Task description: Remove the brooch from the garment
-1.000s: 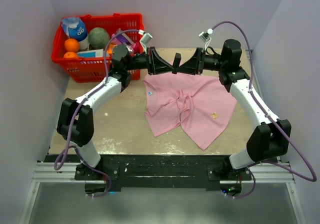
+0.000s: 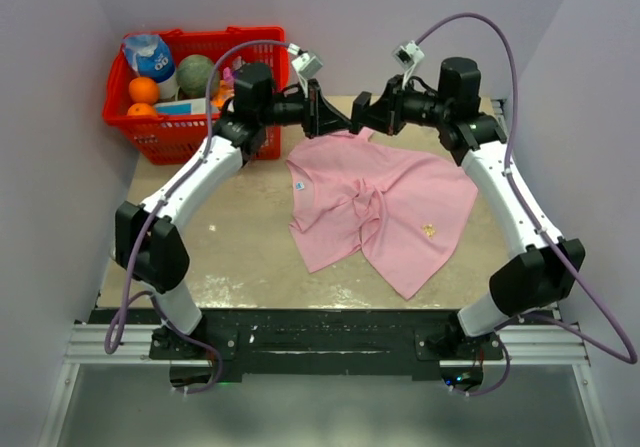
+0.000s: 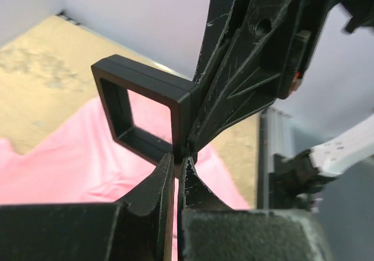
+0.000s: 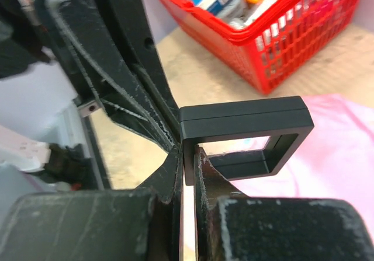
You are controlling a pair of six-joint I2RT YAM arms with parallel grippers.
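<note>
Between my two arms, above the garment, is a black rectangular frame (image 2: 360,110) with an open middle. My left gripper is shut on one side of it, and in the right wrist view my right gripper is shut on it too. Below lies the pink garment (image 2: 420,187), spread on the table with a bunched fold at its middle. A small yellow piece (image 2: 429,230), possibly the brooch, sits on its right part, well away from both grippers. It is too small to make out in detail.
A red basket (image 2: 188,147) of fruit and packets stands at the back left, beside the left arm. On the garment's left part is a small pale blue-white patch (image 2: 299,185). Bare table (image 2: 240,237) shows at the left and front.
Both grippers and the black frame have shifted slightly toward the back and right in the top view. The garment, the yellow piece and the basket are where they were.
</note>
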